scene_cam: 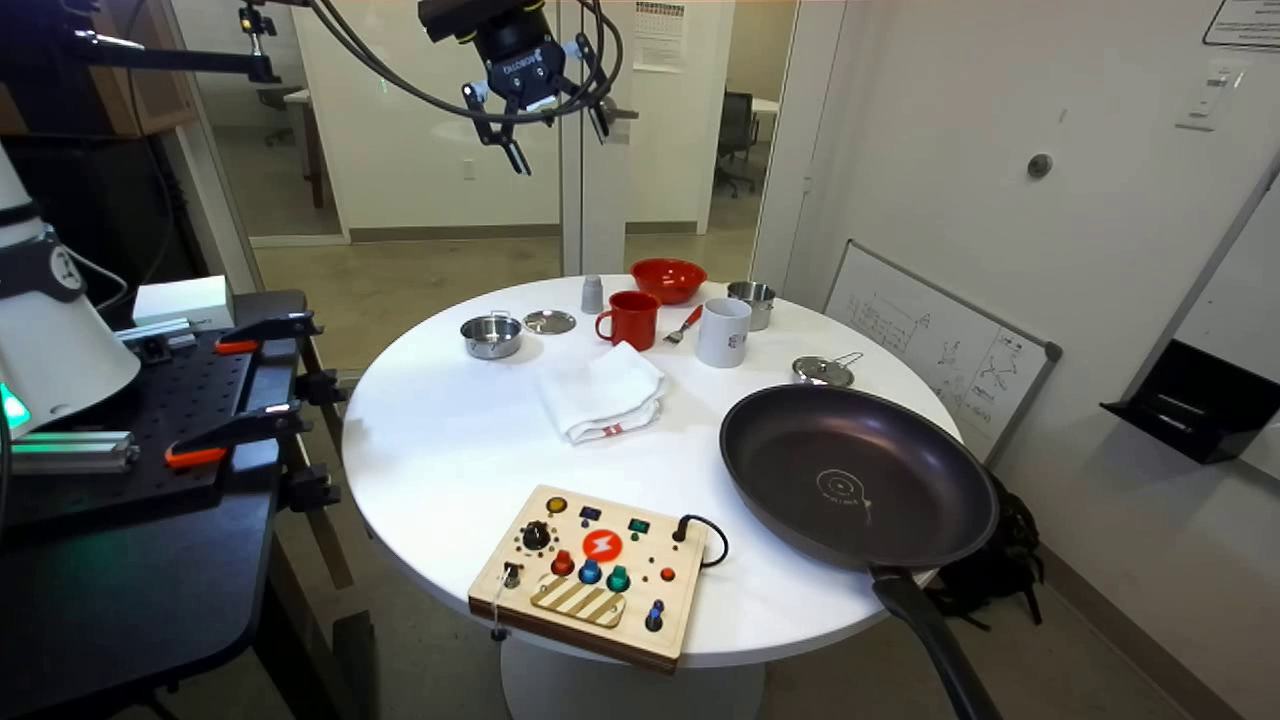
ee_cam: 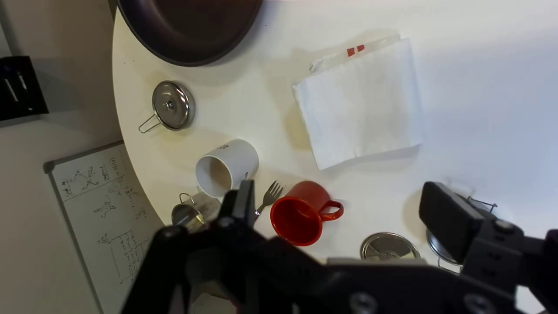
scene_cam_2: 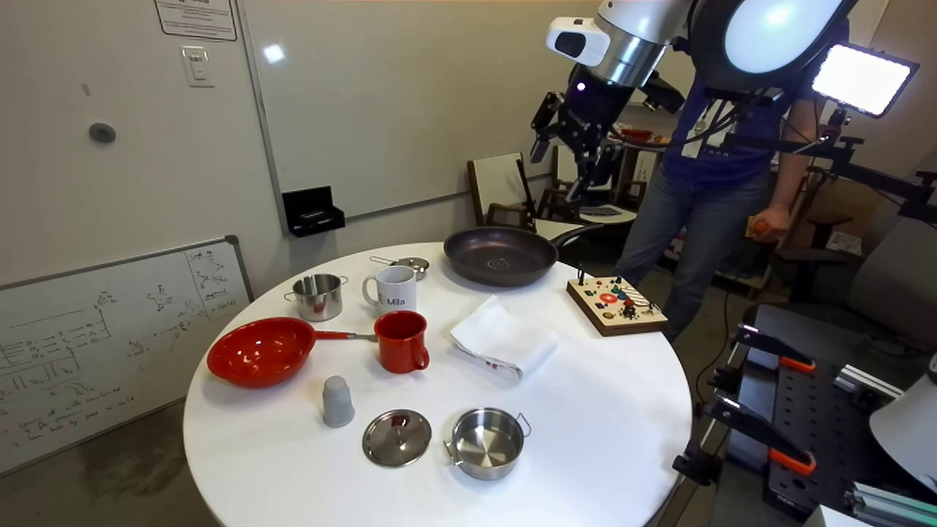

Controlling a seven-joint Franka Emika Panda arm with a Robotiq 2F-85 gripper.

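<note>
High above the round white table [scene_cam: 444, 444], my gripper [scene_cam: 561, 150] stands open, its fingers wide apart with nothing between them. In the wrist view the two dark fingers show at either side, the right one's pad [ee_cam: 444, 220] clear of everything below. A folded white cloth [ee_cam: 366, 104] lies mid-table. Beside it stand a red mug [scene_cam_2: 401, 342] and a white mug [scene_cam_2: 396, 290], with a red-handled fork [scene_cam: 684, 324] lying between them. A red bowl [scene_cam_2: 263, 351] and a grey shaker [scene_cam_2: 337, 402] sit near one edge. All are apart from the gripper.
A large dark pan [scene_cam: 858, 480] has its handle jutting past the table edge, near a wooden switch board [scene_cam: 594, 576]. Small steel pots [scene_cam_2: 487, 443] and a lid [scene_cam_2: 397, 438] stand around. A person [scene_cam_2: 694, 184] stands behind the table.
</note>
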